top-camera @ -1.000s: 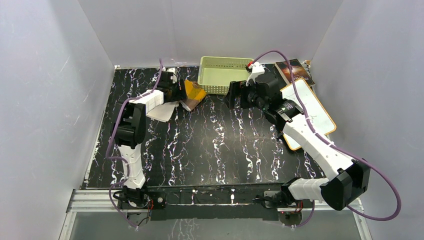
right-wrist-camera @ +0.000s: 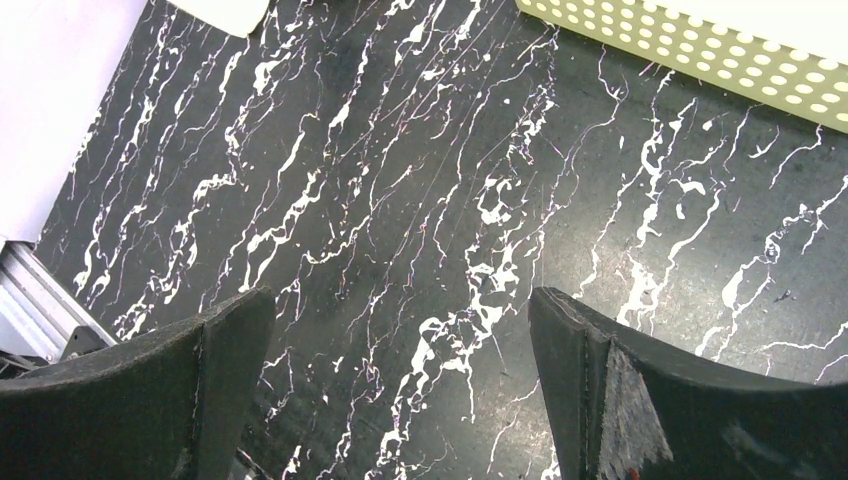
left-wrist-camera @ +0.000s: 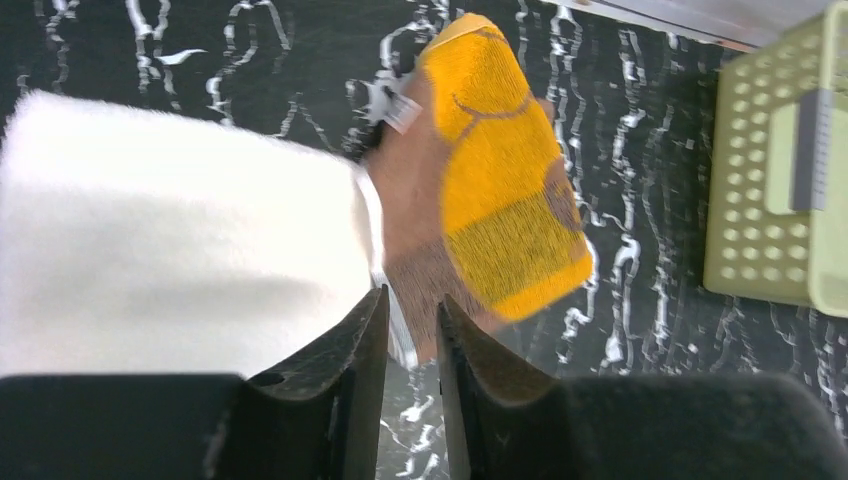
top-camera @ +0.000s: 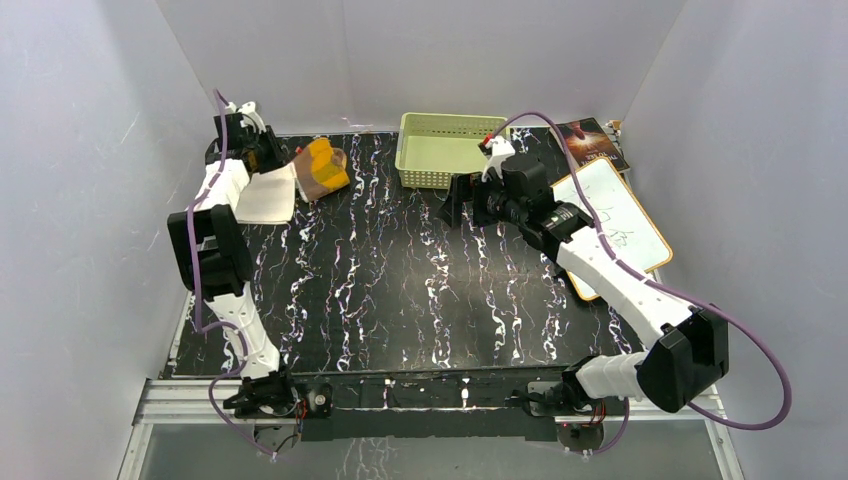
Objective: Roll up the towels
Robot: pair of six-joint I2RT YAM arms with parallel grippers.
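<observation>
A white towel (top-camera: 263, 200) lies flat at the back left, with a crumpled yellow and brown cloth (top-camera: 325, 165) against its right side. My left gripper (top-camera: 278, 158) is over the back of the white towel; in the left wrist view its fingertips (left-wrist-camera: 450, 325) are slightly apart at the seam between the white towel (left-wrist-camera: 170, 240) and the patterned cloth (left-wrist-camera: 510, 240), and whether they grip fabric is unclear. My right gripper (top-camera: 460, 200) hangs open in front of the basket, over bare table in the right wrist view.
A green perforated basket (top-camera: 450, 128) stands at the back centre. A whiteboard (top-camera: 620, 220) and a book (top-camera: 590, 140) lie on the right. The middle and front of the black marble table (top-camera: 400, 300) are clear.
My left gripper has moved left and back, and the white towel and patterned cloth have shifted left with it. The right arm has moved only slightly.
</observation>
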